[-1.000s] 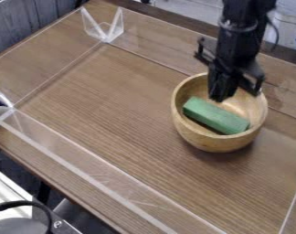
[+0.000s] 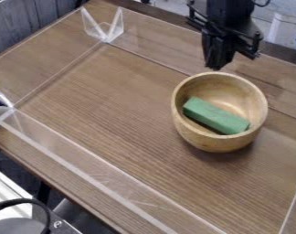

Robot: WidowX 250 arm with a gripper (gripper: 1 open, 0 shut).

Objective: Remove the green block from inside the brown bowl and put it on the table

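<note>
The green block (image 2: 216, 117) lies inside the round brown bowl (image 2: 184, 99), slanting across its floor from upper left to lower right. My dark gripper (image 2: 217, 62) is just beyond the bowl's far rim in the camera view, pointing downward and apart from the block. Its fingers are small and dark here, so their opening cannot be made out. No green shows at the gripper.
Bare wooden table (image 2: 101, 110) stretches left of the bowl and in front of it. A clear low wall (image 2: 78, 155) runs along the left side. A clear bracket (image 2: 103, 26) stands at the back left.
A second ago the gripper was over the bowl's far part. It rose away toward the back and now sits behind the rim. Block and bowl look unmoved.
</note>
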